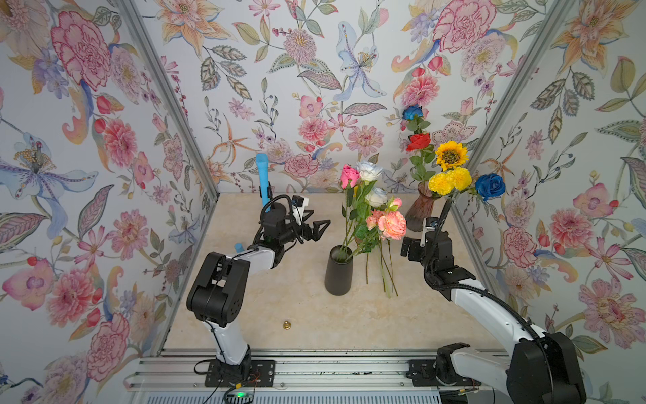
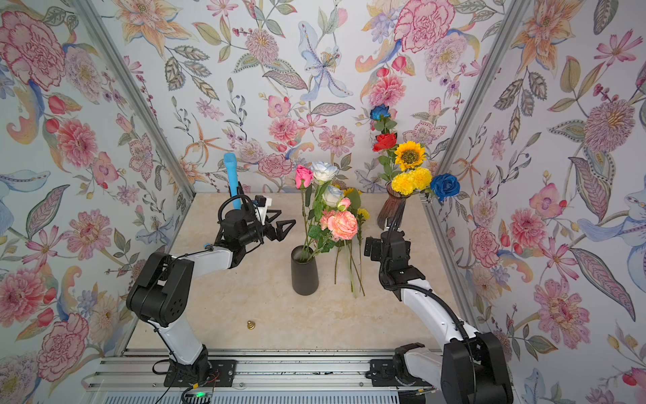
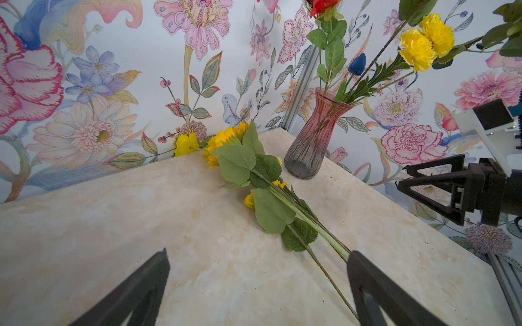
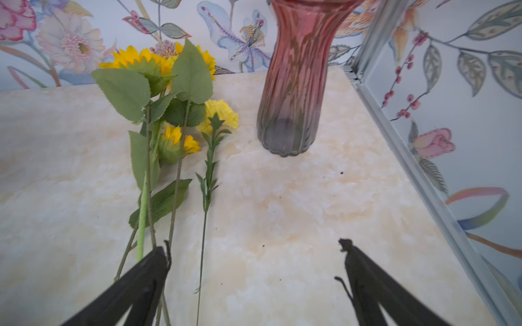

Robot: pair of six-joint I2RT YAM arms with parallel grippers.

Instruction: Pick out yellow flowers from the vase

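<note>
A pinkish ribbed glass vase (image 1: 420, 210) stands at the back right with a sunflower (image 1: 451, 155), yellow carnations (image 1: 449, 181), a red rose (image 1: 418, 141) and blue roses (image 1: 490, 186). Loose yellow flowers (image 4: 220, 115) and sunflowers (image 4: 141, 59) lie on the table left of it, their stems toward the front. A dark vase (image 1: 338, 272) in the middle holds pink, peach and white roses. My left gripper (image 1: 321, 227) is open and empty, left of the dark vase. My right gripper also stands open and empty, over bare table in front of the glass vase.
A light-blue upright object (image 1: 263, 175) is behind the left gripper. A small brass-coloured thing (image 1: 287, 324) lies near the front edge. The left and front parts of the table (image 1: 222, 296) are mostly clear; a right wall stands close beside the glass vase.
</note>
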